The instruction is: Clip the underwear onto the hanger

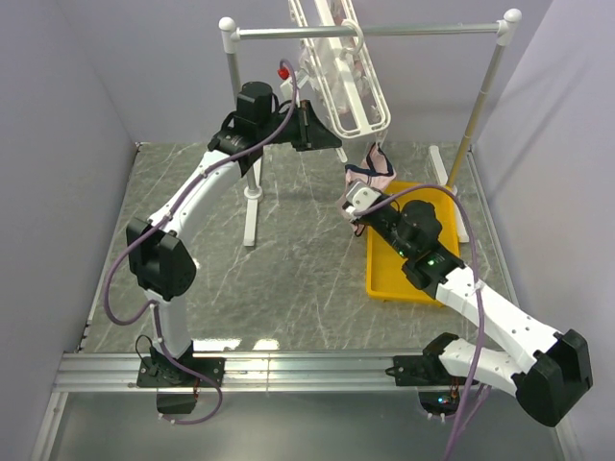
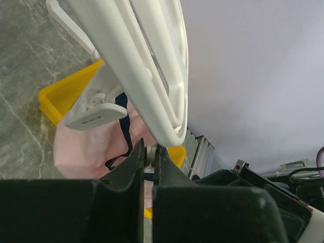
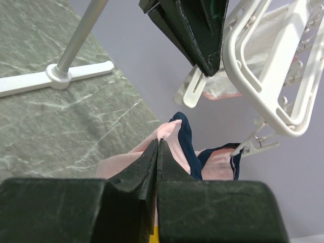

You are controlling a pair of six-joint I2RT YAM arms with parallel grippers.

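The white clip hanger [image 1: 361, 115] hangs from the rack. My left gripper [image 1: 338, 144] is shut on part of it at its lower edge; in the left wrist view the white piece shows between the fingers. The pink underwear [image 1: 370, 168] with navy trim hangs below, its upper right near a clip [image 3: 253, 147]; whether it is clipped I cannot tell. My right gripper is shut in front of the pink cloth; whether any cloth is between its tips I cannot tell.
A yellow tray [image 1: 394, 274] lies under the right arm. The rack's bar [image 1: 432, 29] spans above, with feet [image 1: 250, 226] on the marble floor. The floor's middle and left are clear.
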